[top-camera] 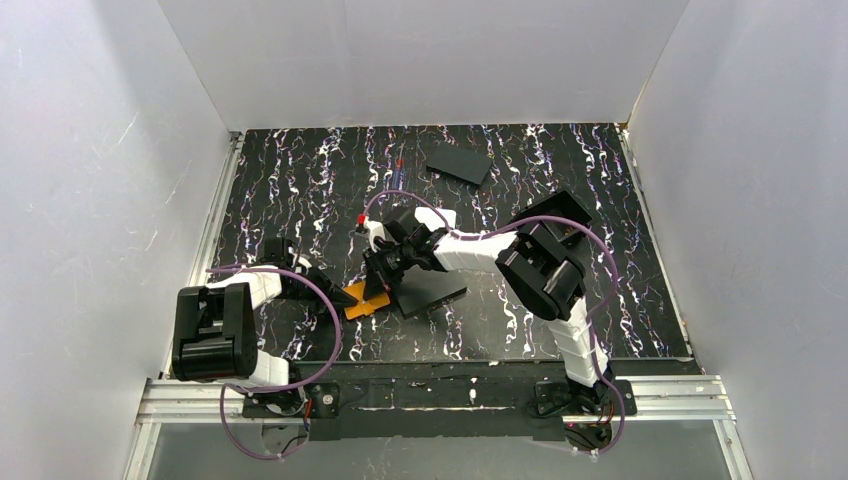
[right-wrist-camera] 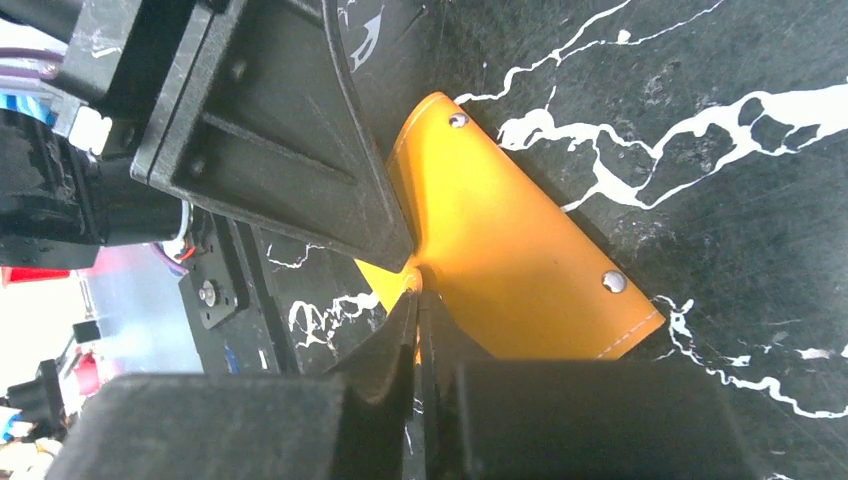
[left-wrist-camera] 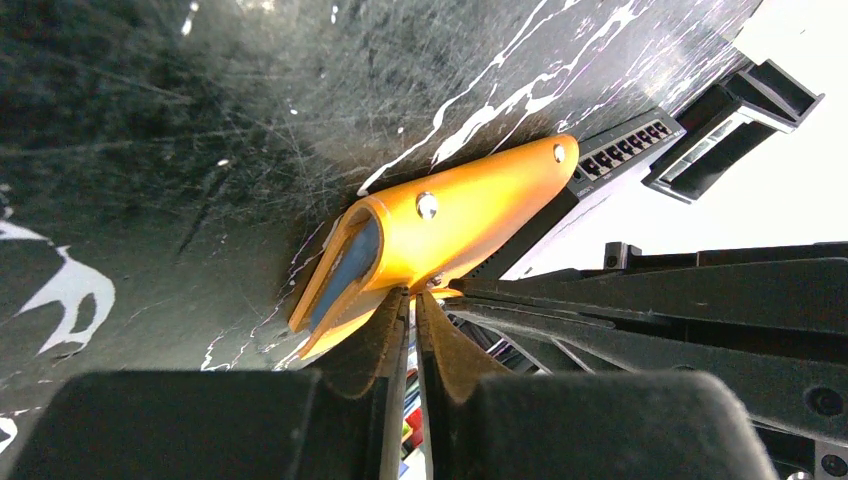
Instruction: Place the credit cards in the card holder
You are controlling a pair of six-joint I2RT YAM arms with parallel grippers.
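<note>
The orange card holder lies near the table's front, left of centre, with both grippers at it. Its folded side, seen in the left wrist view, has metal snaps and something blue-grey inside the fold; whether that is a card or lining is unclear. My left gripper has its tips close together at the holder's near edge, a narrow gap between the fingers. In the right wrist view, my right gripper has its tips nearly together against the holder by a small orange tab. Whether either grips it is hidden.
A dark flat slab lies just right of the holder, partly under the right arm. Further back are another dark panel and, at right, an open black box. The back left of the table is clear.
</note>
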